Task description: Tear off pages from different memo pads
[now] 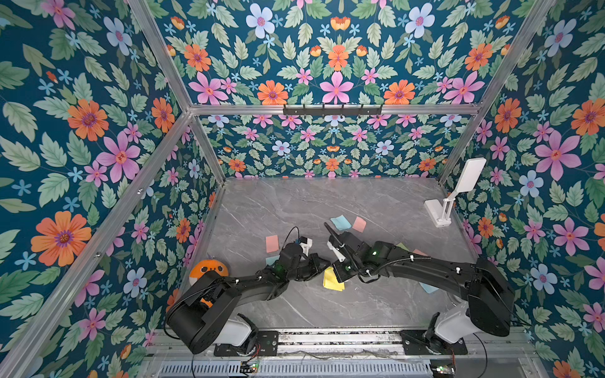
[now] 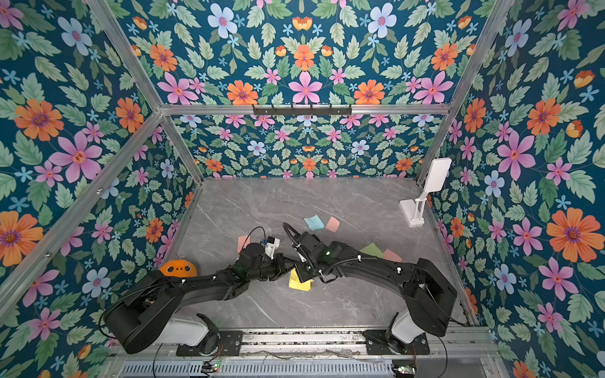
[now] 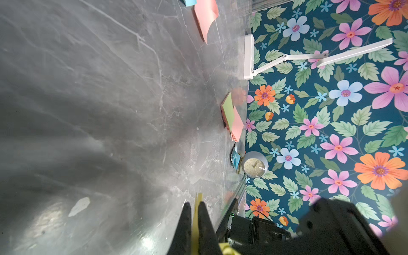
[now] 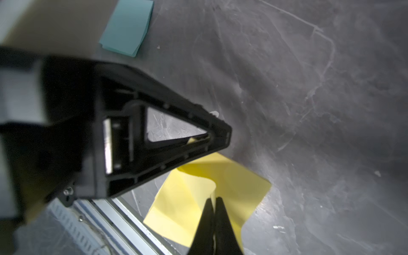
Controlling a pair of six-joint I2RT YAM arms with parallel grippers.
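The yellow memo pad (image 1: 333, 281) is at front centre, between the two arms. My left gripper is shut with the pad's thin yellow edge between its fingers. In the right wrist view one black left finger (image 4: 182, 148) crosses above the pad. My right gripper is shut at the near part of the pad, where a yellow sheet (image 4: 199, 187) curls up towards its tips. Whether any paper lies between those tips I cannot tell. In the top views the right hand covers part of the pad.
Pink (image 1: 271, 243) and blue (image 1: 272, 259) paper lie left; blue (image 1: 341, 222) and pink (image 1: 359, 224) sheets lie behind. On the right are green (image 2: 371, 250), pink (image 2: 392, 255) and blue (image 1: 428, 288) paper. An orange object (image 1: 212, 268) and white lamp (image 1: 438, 213) flank the table. Back left is clear.
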